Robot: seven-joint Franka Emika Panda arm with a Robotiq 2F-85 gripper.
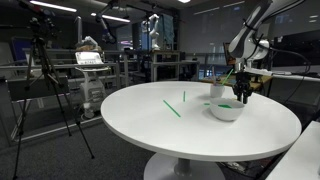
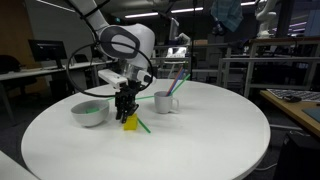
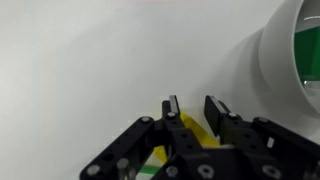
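My gripper points down at the table with its fingers apart. A yellow object [image 3: 197, 130] shows between and beneath them in the wrist view; whether the fingers touch it cannot be made out. From the second exterior view, the gripper [image 2: 126, 110] is low over the table, right at the yellow object [image 2: 131, 124]. A white bowl [image 2: 91, 114] with something green inside stands close beside it. In the first exterior view the bowl [image 1: 226, 110] is in front of the gripper, and no yellow shows there.
Near the gripper stands a white mug [image 2: 165, 103] holding upright sticks. One green stick [image 2: 144, 126] lies by the yellow object, and another green stick [image 1: 174, 108] rests on the open table. Much of the round white table [image 1: 145, 125] is bare.
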